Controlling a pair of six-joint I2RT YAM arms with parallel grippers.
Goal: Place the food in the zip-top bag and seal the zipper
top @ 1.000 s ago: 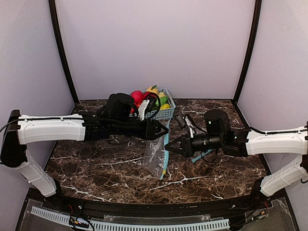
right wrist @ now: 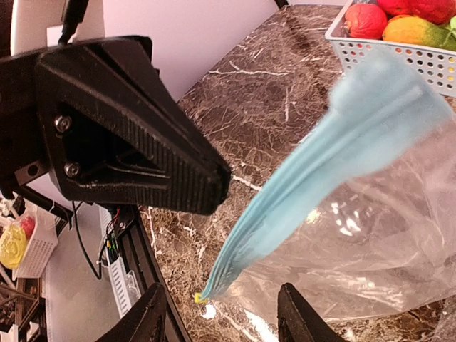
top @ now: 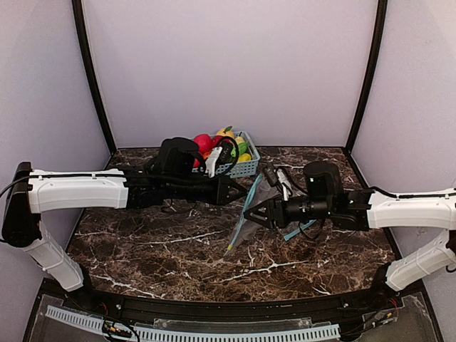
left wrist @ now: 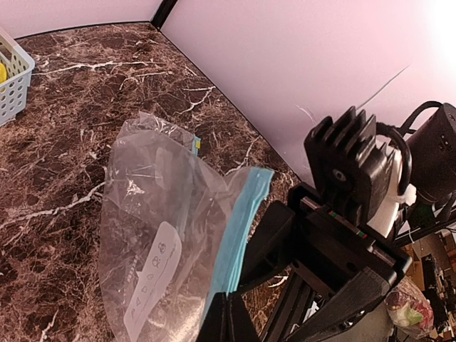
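A clear zip top bag [left wrist: 157,228] with a pale blue zipper strip [top: 235,235] hangs between my grippers. My left gripper [top: 235,191] is shut at the strip's upper part; in its wrist view the fingertips [left wrist: 225,306] overlap the blue edge, though whether they pinch it is unclear. My right gripper [top: 260,214] is part open beside the strip's middle, the bag just off its fingertips in the right wrist view. The food, red, yellow and green pieces [top: 203,142], sits in a basket [top: 246,167] at the back.
Dark marble tabletop [top: 142,263] is clear at the front and left. A light blue strip-like item [top: 299,231] lies under the right arm. Walls enclose the back and both sides.
The bag has swung toward the right, its lower end now slanting to the front left and its film now behind my right gripper, which has moved slightly back and to the right.
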